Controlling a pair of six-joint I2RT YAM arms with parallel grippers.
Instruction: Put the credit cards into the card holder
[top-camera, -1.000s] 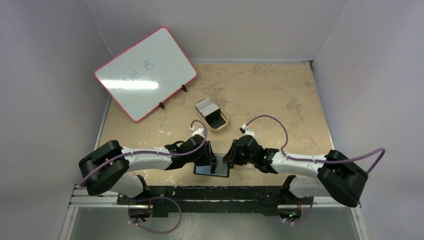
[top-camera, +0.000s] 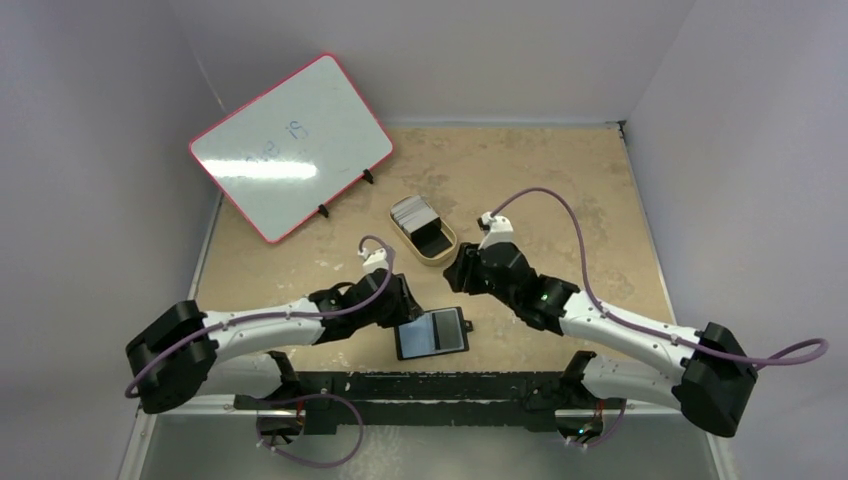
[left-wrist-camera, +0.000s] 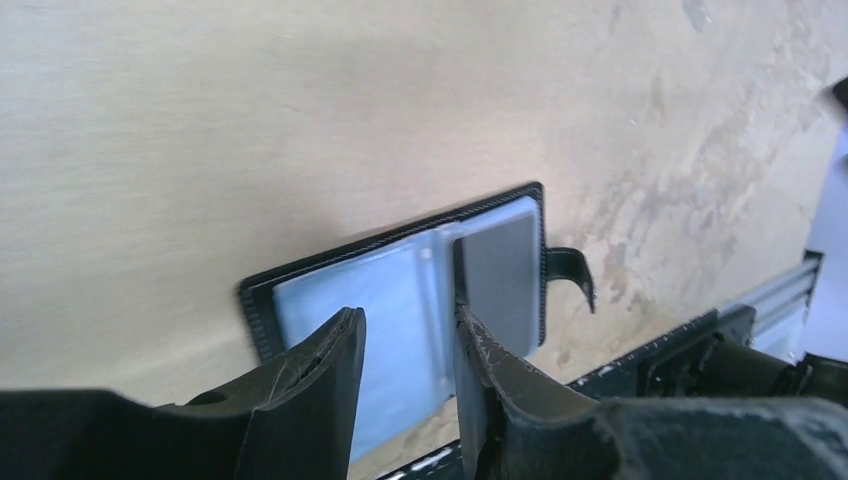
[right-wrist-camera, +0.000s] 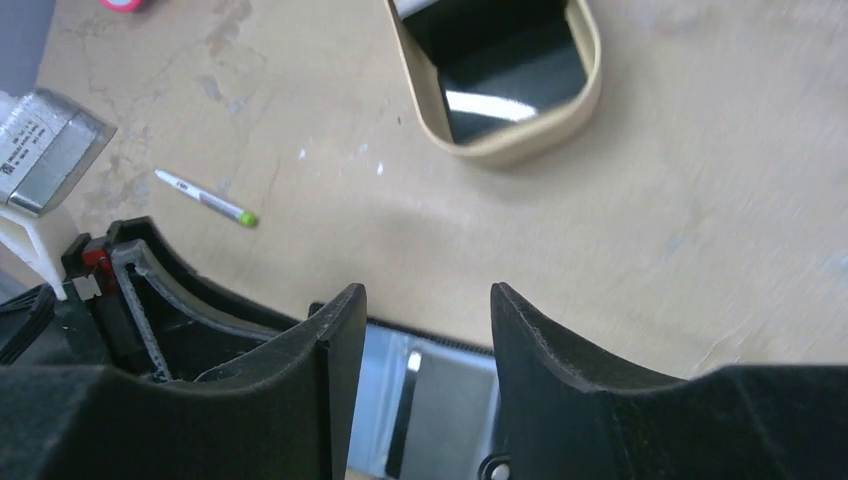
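Note:
The open card holder (top-camera: 420, 338) lies flat near the table's front, black-edged with clear bluish sleeves. A grey card (left-wrist-camera: 500, 268) with a dark stripe sits in its right-hand sleeve. My left gripper is apart from the holder, fingers spread with nothing between them. Farther back and to the right, my right gripper also hangs open and empty, with the holder below it in the right wrist view. Several cards (top-camera: 413, 214) stand stacked in the beige oval box (top-camera: 449, 253) behind the holder; its front part shows a dark floor.
A whiteboard (top-camera: 293, 150) with a red rim leans at the back left. On the table lies a white and green pen (right-wrist-camera: 207, 198). The right half of the table is clear. A dark bar (top-camera: 450, 386) runs along the front edge.
Both grippers have drawn away from the holder, the left one leftward, the right one backward toward the box. Earlier, the holder shifted slightly right; the card remains in its sleeve.

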